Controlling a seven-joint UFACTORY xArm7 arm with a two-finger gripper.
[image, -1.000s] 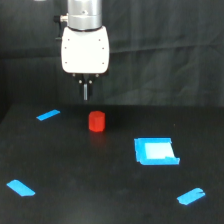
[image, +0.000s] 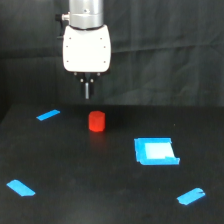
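The white arm with its gripper (image: 86, 88) hangs from the top centre-left of the camera view, above and a little left of a small red object (image: 97, 121) standing on the dark table. The dark fingers are narrow and small; whether they are open or shut cannot be told. The red object is apart from the fingertips.
A blue square with a white middle (image: 157, 151) lies to the right on the dark table (image: 110, 185). Short blue tape strips (image: 21, 188) mark the left, back left and front right. A black cloth hangs behind; the table is otherwise clear.
The arm has shifted very slightly to the right; the red object stands where it was.
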